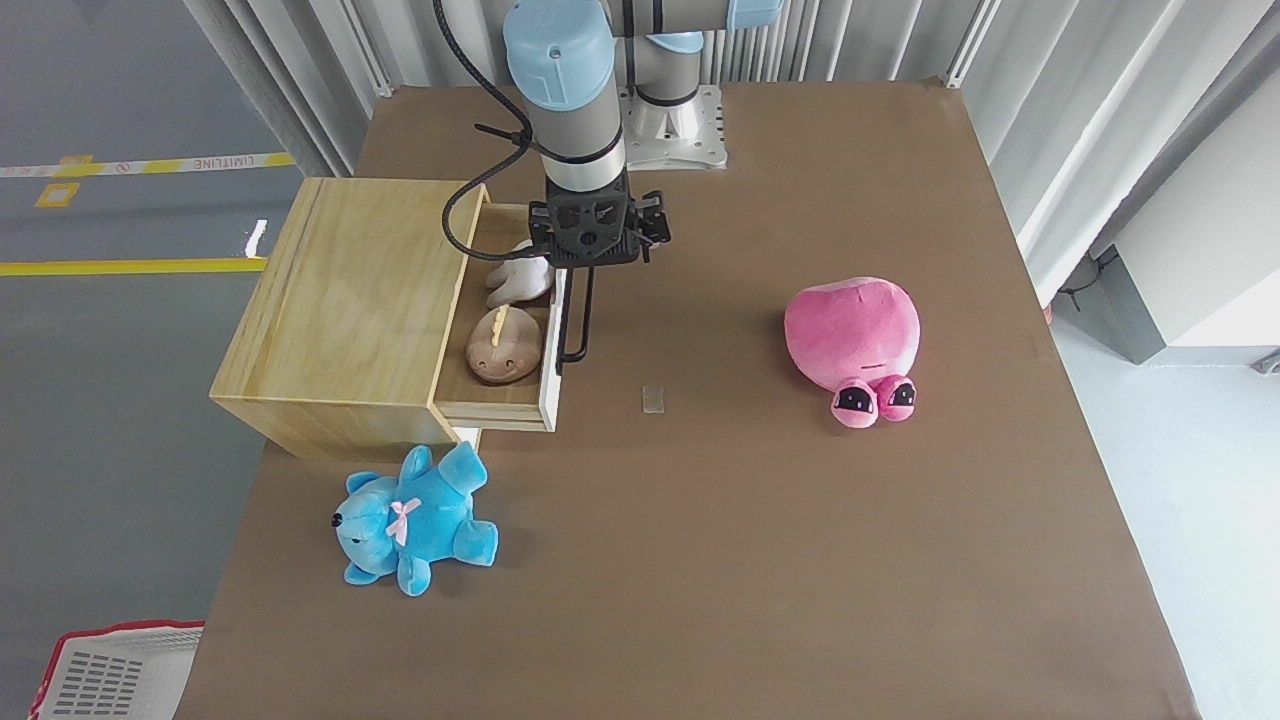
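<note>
My gripper (597,240) is over the open drawer of a light wooden cabinet (342,288), near the drawer's front (549,390) and its black handle (576,355); its fingers are hidden beneath the black housing, so their state cannot be seen. Inside the drawer lie a brown round plush (504,348) and a pale grey plush (518,281), partly hidden. A blue teddy bear (432,516) lies below the cabinet. A pink plush (852,330) with two bulging eyes sits at the right.
The brown tabletop (840,576) is clear in the middle and foreground. A white basket with a red rim (120,630) stands off the table at lower left. White curtains line the back and right.
</note>
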